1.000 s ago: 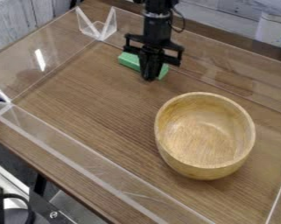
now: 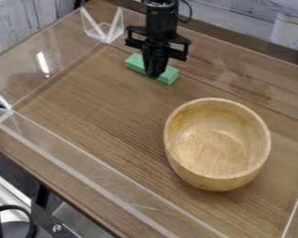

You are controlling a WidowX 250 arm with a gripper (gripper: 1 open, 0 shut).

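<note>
My black gripper (image 2: pixel 155 67) hangs over a green block (image 2: pixel 170 76) on the wooden table (image 2: pixel 83 121), its tip low against the middle of the block and hiding part of it. The gripper looks narrow, but whether anything is between its fingers is hard to make out.
A large light wooden bowl (image 2: pixel 217 139) stands at the right front. A clear plastic object (image 2: pixel 101 26) is at the back left. Black cables (image 2: pixel 21 223) lie at the bottom left corner. The table's middle is clear.
My gripper was low over the block a second ago, and is now slightly higher over it. The block looks nearly unmoved.
</note>
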